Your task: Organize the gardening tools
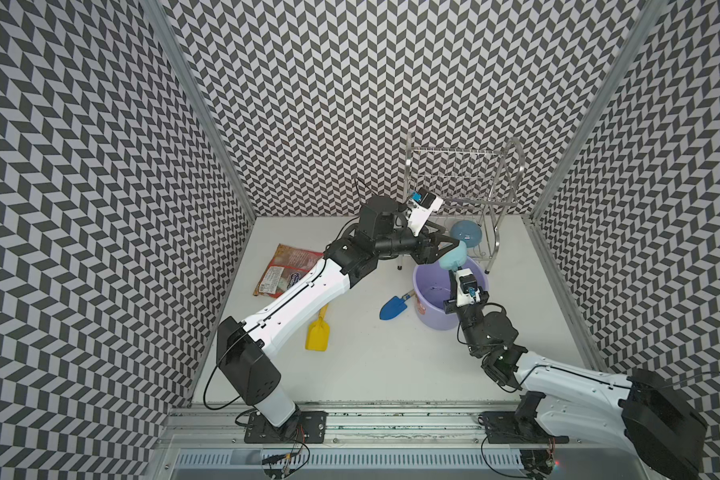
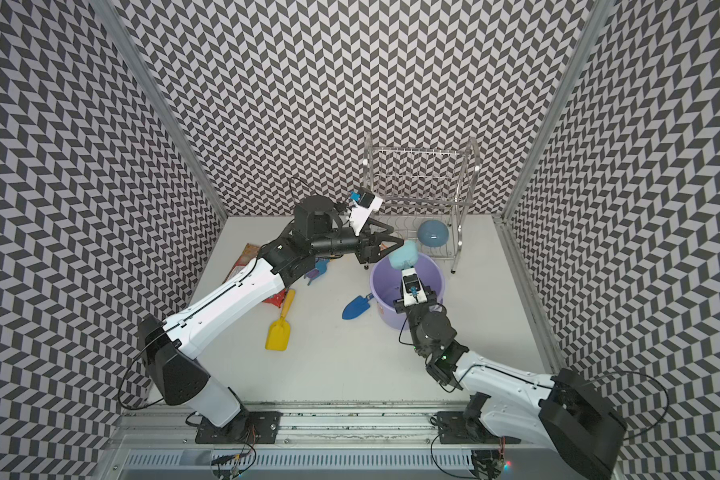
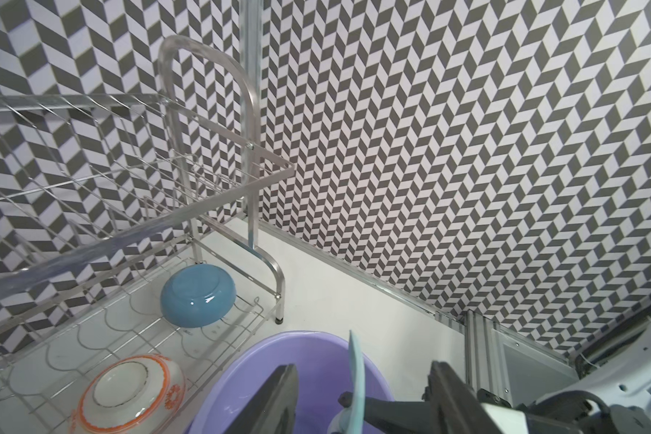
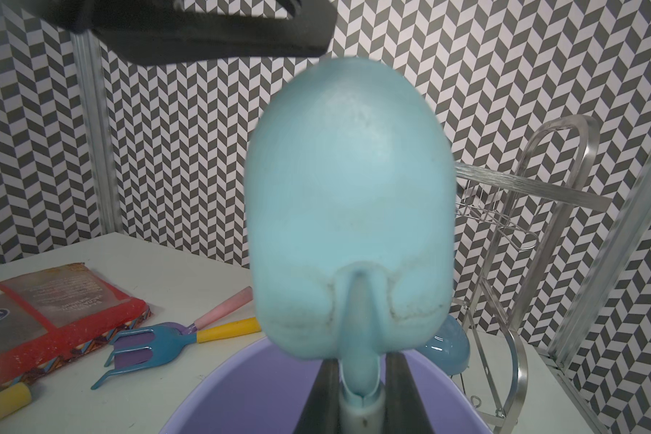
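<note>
My right gripper is shut on the narrow neck of a light blue shovel [image 4: 350, 209], whose broad blade points up. The shovel is above the mouth of the purple bucket [image 1: 428, 300]. My left gripper is part open, with one finger on each side of the blade, seen edge-on; gaps show on both sides. A blue trowel [image 1: 393, 308] and a yellow shovel [image 1: 317, 336] lie on the table. Left of the bucket, a blue fork [image 4: 162, 345] with a yellow handle lies beside a pink-handled tool [image 4: 224, 306].
Behind the bucket stands a metal rack [image 3: 267, 177] with a blue bowl [image 3: 197, 295] and a white orange-rimmed bowl [image 3: 133, 394] on its lower shelf. A red bag [image 4: 58, 303] lies at the left. The front of the table is clear.
</note>
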